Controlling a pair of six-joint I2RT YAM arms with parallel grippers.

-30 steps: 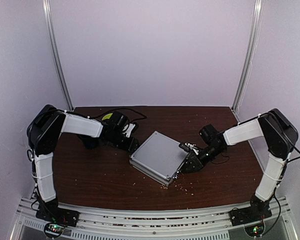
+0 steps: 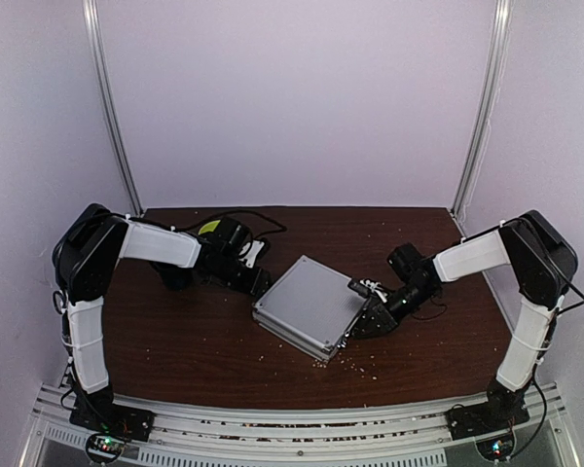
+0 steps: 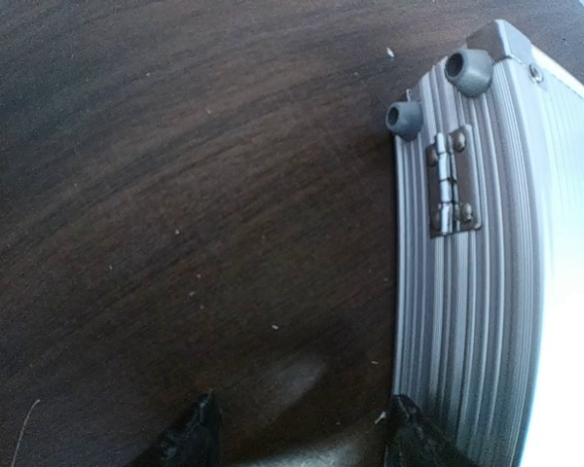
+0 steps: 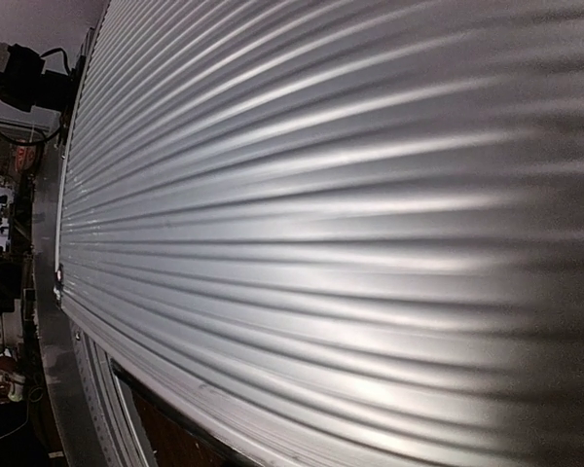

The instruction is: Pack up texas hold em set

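A closed silver aluminium case [image 2: 311, 302] lies flat and turned at an angle in the middle of the table. My right gripper [image 2: 350, 332] is shut on the case at its right edge; its fingertips are hidden, and the ribbed lid [image 4: 273, 214] fills most of the right wrist view. By the case's left edge stands my left gripper, partly open, with bare table between its fingers. One finger [image 3: 414, 438] is right against the case's side in the left wrist view, and whether they touch cannot be told. A metal hinge [image 3: 453, 185] shows farther along that side.
Behind the left arm is a dark container with a yellow-green top [image 2: 209, 227], partly covered. Small pale crumbs [image 2: 355, 366] lie near the case's front corner. The front left and back right of the table are clear.
Hardly anything differs in the top view. The right arm has shifted very slightly; the case and the left arm look the same.
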